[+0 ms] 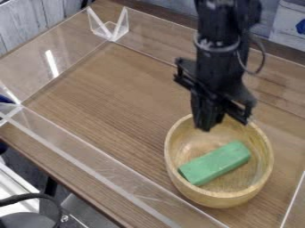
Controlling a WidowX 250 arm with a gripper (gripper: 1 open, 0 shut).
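Observation:
My dark gripper (209, 114) hangs over the back-left part of a round beige bowl (259, 183), pointing down, shut, with nothing visible between its fingers. A green block (215, 165) lies in the bowl, below and apart from the fingertips.
The wooden table (95, 107) is largely clear to the left of the bowl. A white wire-like object (107, 27) stands at the back left. Black cables lie at the lower-left edge.

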